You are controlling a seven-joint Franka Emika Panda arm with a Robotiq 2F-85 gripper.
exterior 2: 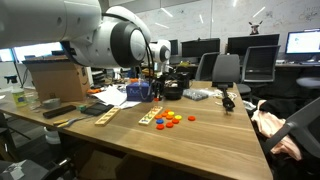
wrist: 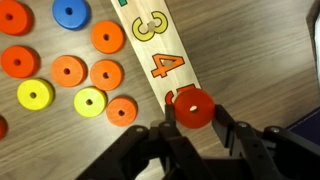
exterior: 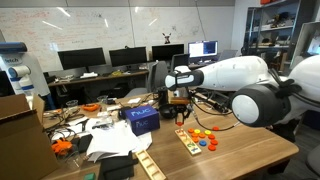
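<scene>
A red disc (wrist: 194, 107) is held between the fingertips of my gripper, which is shut on it. Below it in the wrist view lies a wooden number board (wrist: 155, 45) with a yellow 3, an orange 4 and a red figure partly covered by the disc. Loose discs lie beside the board: orange (wrist: 107, 74), yellow (wrist: 90, 101), blue (wrist: 71, 11) and red-orange (wrist: 19, 61). In exterior view 1 my gripper (exterior: 181, 119) hangs over the far end of the board (exterior: 188, 142).
A second wooden board (exterior: 149, 165) lies nearer the left edge of the table. Behind the number board stands a blue box (exterior: 143, 119), with white papers (exterior: 108, 141) beside it. Bare tabletop (exterior 2: 215, 150) spreads out past the discs.
</scene>
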